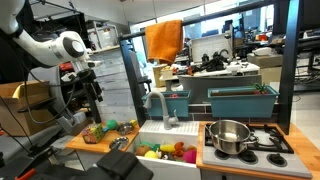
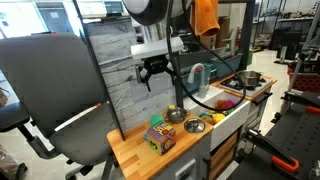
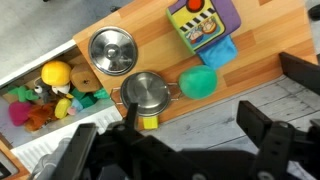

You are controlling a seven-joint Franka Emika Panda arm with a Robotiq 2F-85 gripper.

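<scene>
High above the left end of the wooden counter, my gripper (image 1: pixel 82 84) points down with nothing between its fingers. In the wrist view both fingers (image 3: pixel 130 143) show wide apart, so the gripper is open. Below lie a small steel pot (image 3: pixel 148 92) with two handles, a round metal lid (image 3: pixel 113 51), a green ball (image 3: pixel 199 82) and a blue cloth (image 3: pixel 219 51). A colourful toy box (image 3: pixel 200 20), purple and yellow, sits beside the cloth. A small yellow block (image 3: pixel 150 122) lies close to the pot.
The sink (image 1: pixel 170 140) holds several toy fruits and vegetables beneath a grey faucet (image 1: pixel 157 104). A large steel pot (image 1: pixel 230 136) stands on the stove (image 1: pixel 258 150) at the right. An orange towel (image 1: pixel 164 41) hangs at the back. Bare counter (image 3: pixel 270 35) lies beside the toy box.
</scene>
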